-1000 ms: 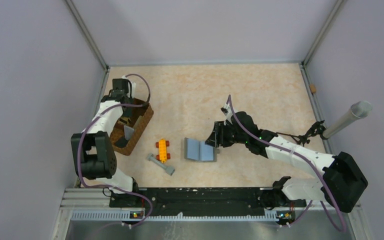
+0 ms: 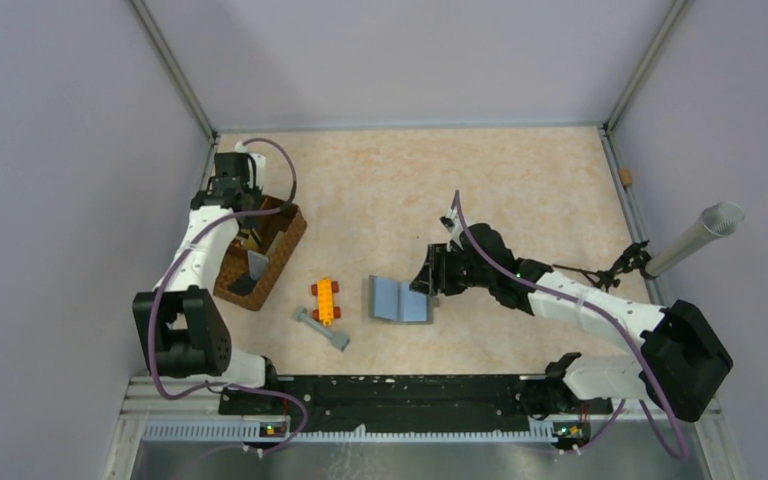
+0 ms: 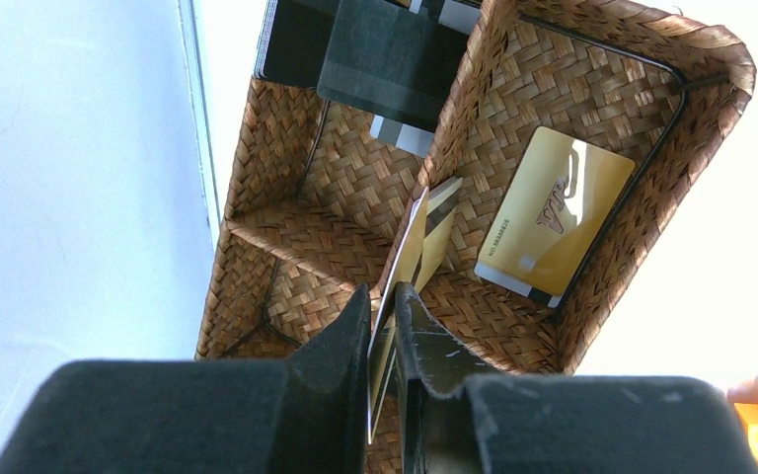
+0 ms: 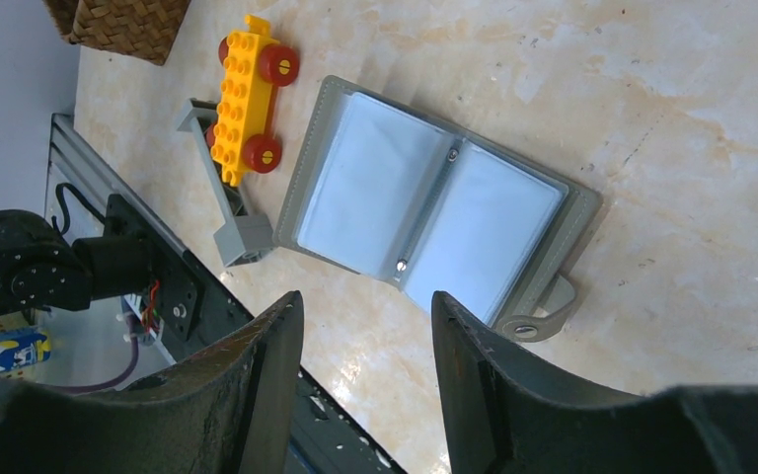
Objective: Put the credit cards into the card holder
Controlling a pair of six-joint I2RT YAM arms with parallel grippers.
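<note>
A woven basket (image 2: 290,243) with compartments stands at the left, holding dark cards (image 3: 385,64) and a gold card (image 3: 553,212) lying flat. My left gripper is over the basket, its fingertips around an upright gold card (image 3: 405,247) beside the divider; whether it grips the card is unclear. The open grey card holder (image 2: 401,300) with pale blue leaves lies at the table's front middle. Above it my right gripper stands open, nothing between its fingers.
A yellow toy car (image 2: 325,300) and a grey bar tool (image 2: 322,330) lie between basket and holder. The back and middle of the table are clear.
My left arm has shifted slightly leftward and up in the top view, over the basket. The right arm and the objects on the table look unchanged.
</note>
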